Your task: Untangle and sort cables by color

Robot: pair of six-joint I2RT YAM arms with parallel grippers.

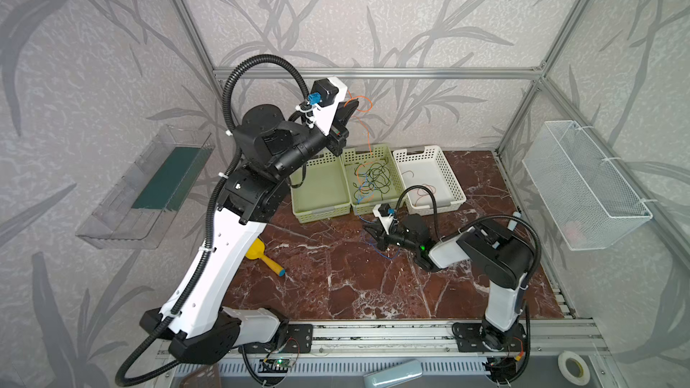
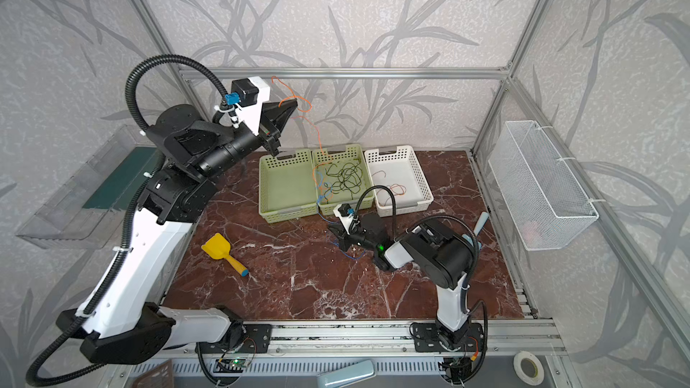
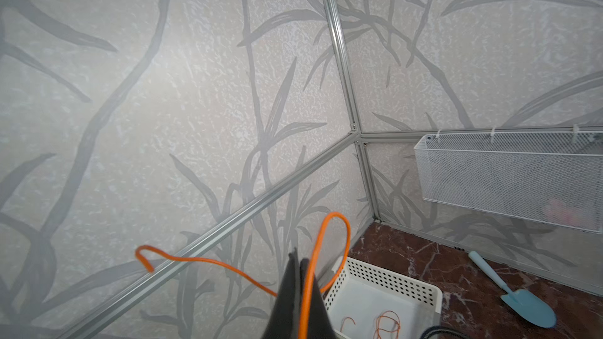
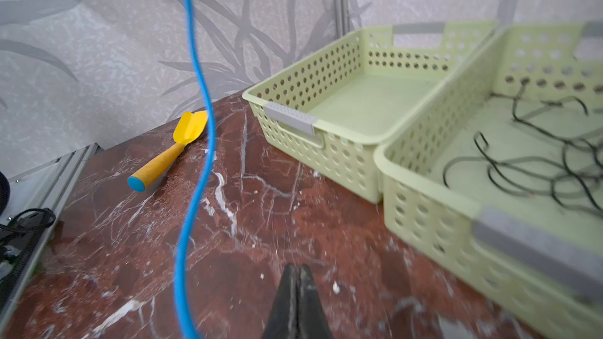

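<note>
High above the middle green basket point(image 1: 394, 172), my left gripper point(image 1: 350, 115) is shut on the orange cable point(image 3: 320, 238). One strand hangs down into that basket, and a bent end sticks out to the left in the left wrist view. Black cables point(image 1: 379, 176) lie tangled there, with blue among them. Low in front of the baskets, my right gripper is shut, nothing showing between its fingers. A blue cable point(image 4: 204, 113) runs close past the right wrist camera, left of the fingertips, and drops over the basket's front toward the table.
The left green basket point(image 1: 316, 186) is empty. The white basket point(image 1: 431, 161) holds thin reddish-orange cable point(image 3: 388, 323). A yellow scoop point(image 2: 226, 251) lies at the table's left; a light-blue one point(image 3: 524, 304) at the right. The front table is mostly clear.
</note>
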